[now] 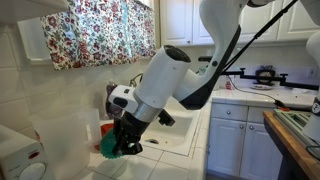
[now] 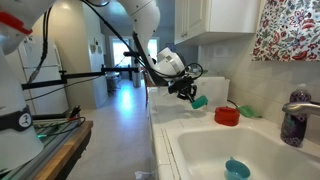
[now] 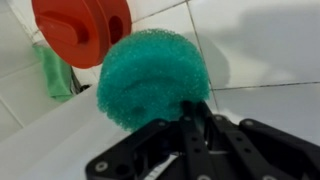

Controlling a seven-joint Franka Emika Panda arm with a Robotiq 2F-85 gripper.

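Note:
A round green scrubbing sponge [image 3: 155, 72] fills the middle of the wrist view, just ahead of my gripper. The dark fingers are shut on its near edge, though the fingertips themselves are hard to make out. In the first exterior view the green sponge [image 1: 110, 141] hangs below the gripper [image 1: 122, 132] over the white tiled counter [image 1: 155, 154]. From the other side, the sponge [image 2: 200, 102] shows at the gripper [image 2: 190, 96], over the far end of the counter.
A red lidded pot [image 2: 227, 116] stands near the wall, close to the sponge, with a green cloth [image 3: 57, 75] beside it. The sink [image 2: 215, 150] holds a small teal item [image 2: 237, 169]. A soap bottle [image 2: 294, 126] stands by the faucet. Bare tile [image 3: 265, 50] lies right of the sponge.

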